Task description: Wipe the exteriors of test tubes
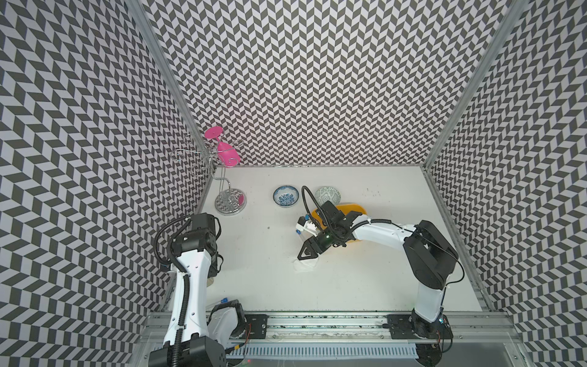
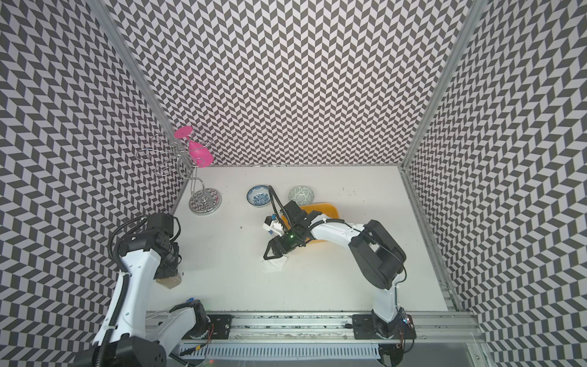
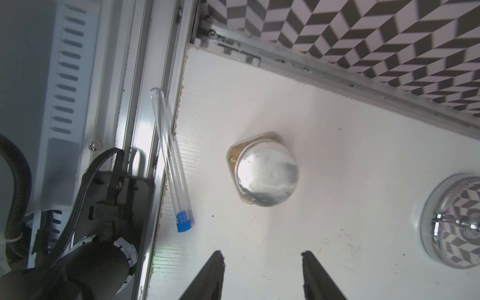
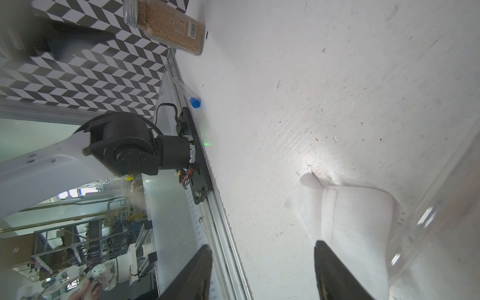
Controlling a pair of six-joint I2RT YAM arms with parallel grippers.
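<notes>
A clear test tube with a blue cap lies along the table's left front edge. My left gripper hangs over the left of the table above a lidded jar (image 3: 266,172); its fingers stand apart in its wrist view, and whether they hold anything is unclear. My right gripper is open near the middle of the table, above a folded white cloth (image 4: 357,220). A clear, blurred object (image 4: 435,195) shows at the right edge of the right wrist view.
An orange tray (image 1: 357,209), a blue bowl (image 1: 285,195) and a pale patterned bowl (image 1: 327,194) stand at the back middle. A chrome stand (image 1: 229,202) with pink items (image 1: 227,154) is at the back left. The front middle and right are clear.
</notes>
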